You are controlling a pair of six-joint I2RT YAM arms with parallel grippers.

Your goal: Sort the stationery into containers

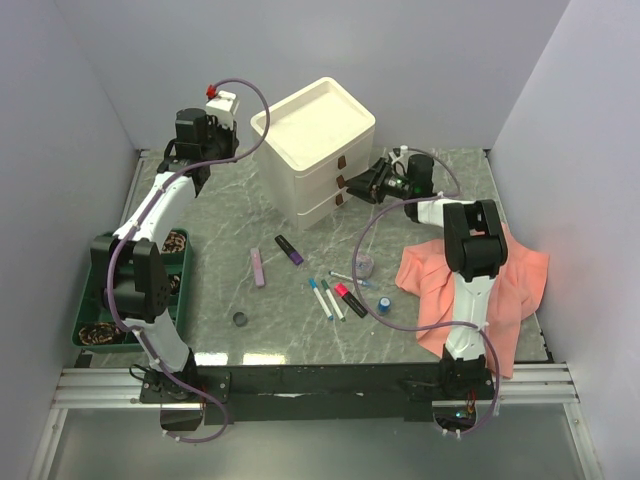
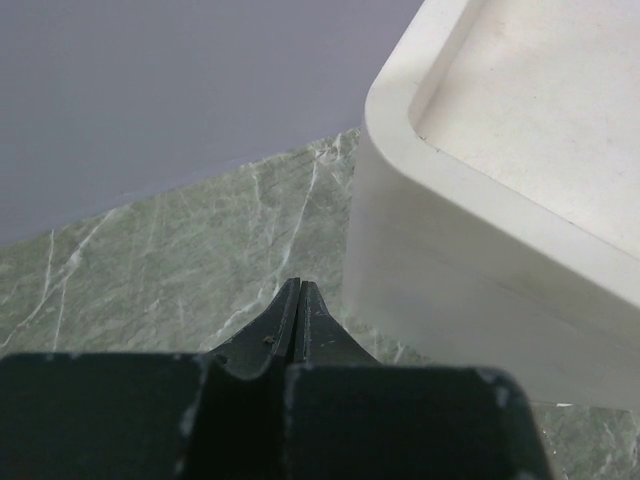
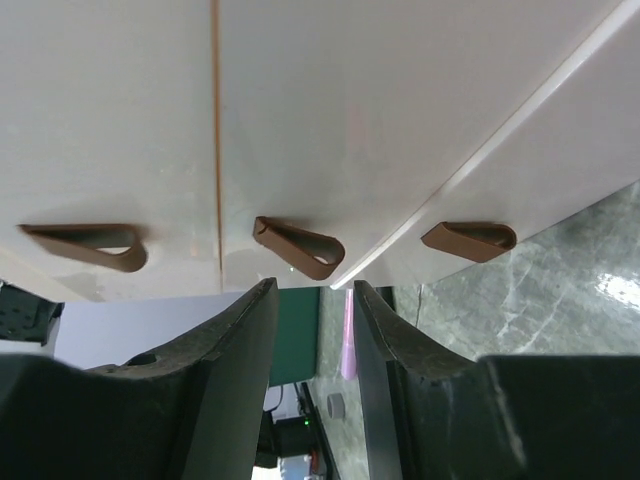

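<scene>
A white three-drawer cabinet (image 1: 305, 170) stands at the back. My right gripper is part open, empty, just in front of the brown middle drawer handle (image 3: 298, 245). My left gripper is shut, empty, high at the cabinet's left. On the table lie a pink item (image 1: 257, 267), a purple-and-black item (image 1: 288, 250), markers (image 1: 320, 299), a red-and-black marker (image 1: 352, 301), a blue round item (image 1: 384, 304) and a dark ring (image 1: 240, 319).
A green tray (image 1: 175, 320) is at the left, partly under the left arm. A salmon cloth (image 1: 510, 310) lies beneath the right arm. The front centre of the table holds the loose items.
</scene>
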